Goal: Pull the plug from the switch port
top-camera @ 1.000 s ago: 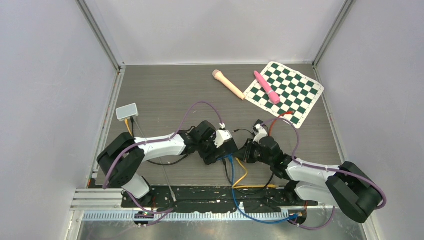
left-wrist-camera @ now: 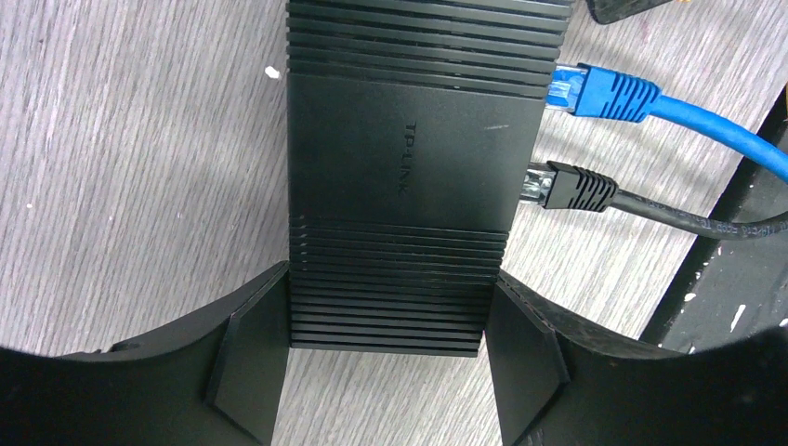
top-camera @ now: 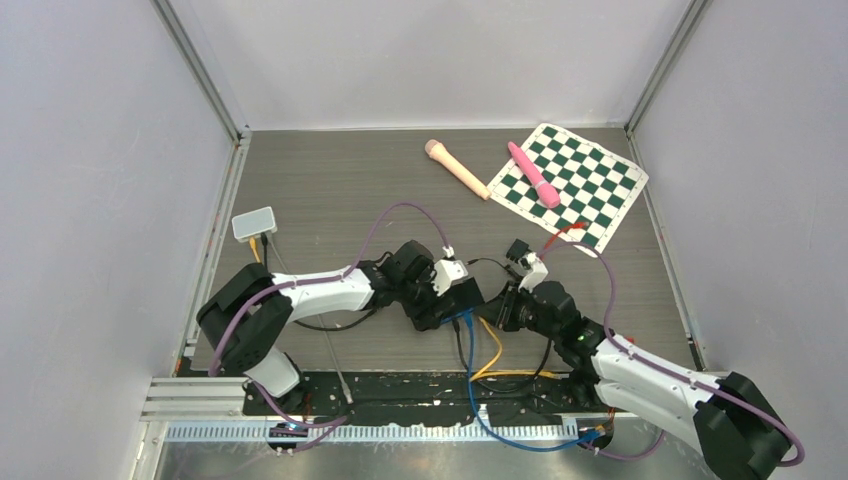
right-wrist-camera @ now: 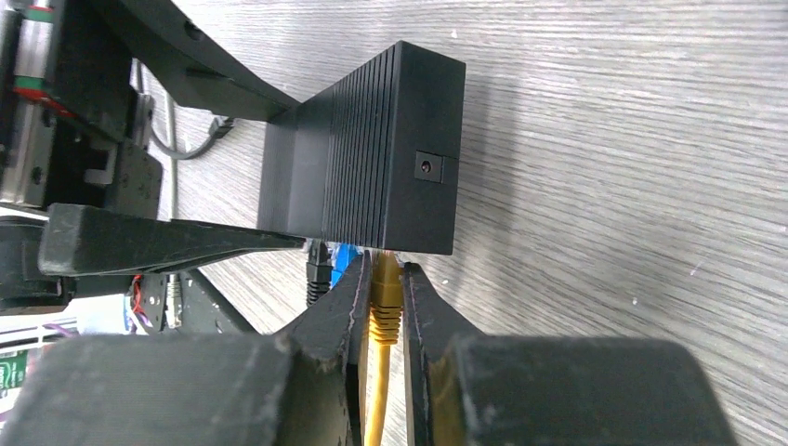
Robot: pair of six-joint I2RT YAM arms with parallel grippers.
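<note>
The black switch (left-wrist-camera: 400,177) is held across its end by my left gripper, which is shut on it. Three plugs stand at its port side: a blue plug (left-wrist-camera: 609,93), a black plug (left-wrist-camera: 576,188) and a yellow plug. In the right wrist view the yellow plug (right-wrist-camera: 387,293) reaches up to the switch's lower edge. The fingers of my right gripper stand on both sides of it, but that gripper is part open and still moving. How far the yellow plug sits in its port is hidden by the switch's edge.
Blue (top-camera: 472,385) and yellow (top-camera: 492,350) cables run from the switch to the table's front edge. A white box (top-camera: 255,223) stands at the left. A chessboard (top-camera: 605,190) and two microphone-like toys lie at the back right; the back left is clear.
My right arm has shifted to the right and slightly toward the front. The switch, my left gripper's end and the cables have moved a little to the right too.
</note>
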